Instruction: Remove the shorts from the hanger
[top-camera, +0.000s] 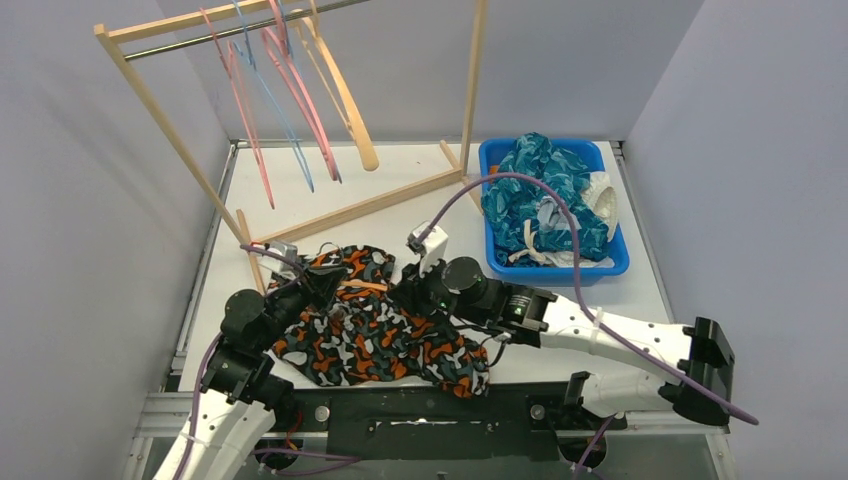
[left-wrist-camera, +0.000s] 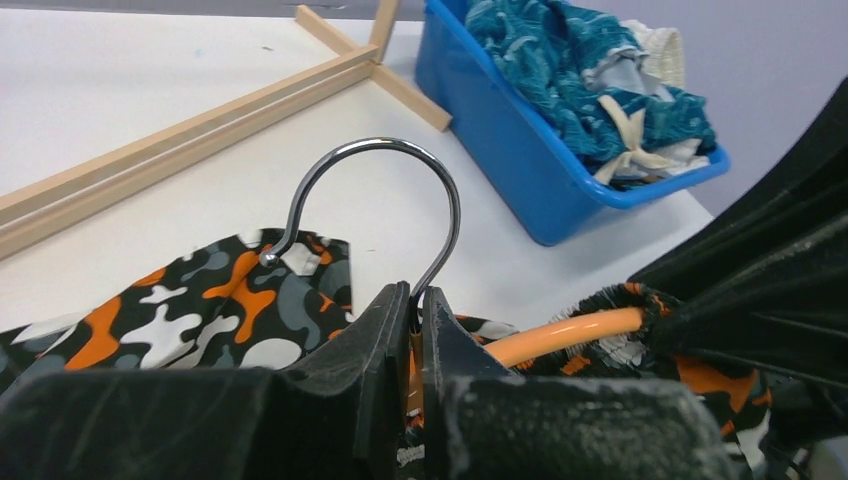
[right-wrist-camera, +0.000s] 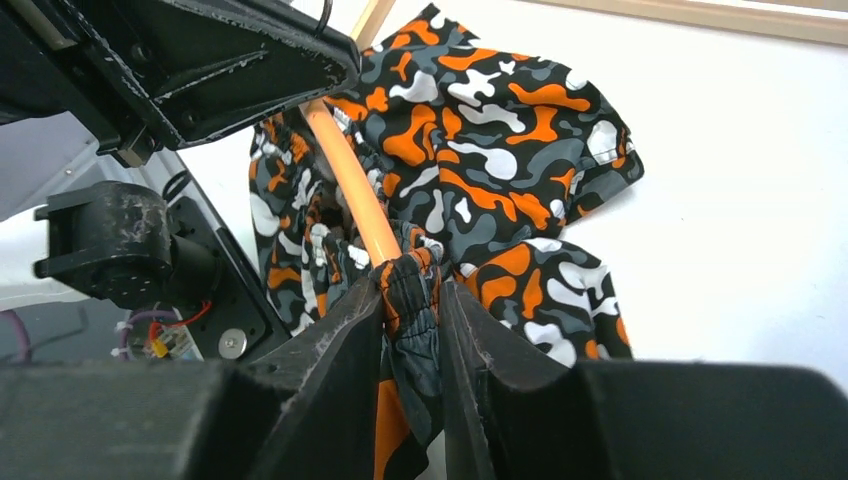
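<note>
The camouflage shorts in orange, black, grey and white (top-camera: 350, 345) lie crumpled on the table, still around the wooden hanger (right-wrist-camera: 350, 180). At the base of its metal hook (left-wrist-camera: 455, 215), my left gripper is shut on the hanger. The hook rises above the fingers. At the hanger's other end, my right gripper has bunched waistband cloth between its close-set fingers. From the left wrist view, bare wood shows between the two grippers, with cloth gathered around the far end. Whether that end of the hanger is also pinched is hidden.
A blue bin (top-camera: 625, 255) with teal and white cloth stands at the back right. Pink, blue and wooden hangers (top-camera: 340, 90) hang from the rack at the back left. The rack's wooden base bar (top-camera: 370, 205) crosses behind the shorts.
</note>
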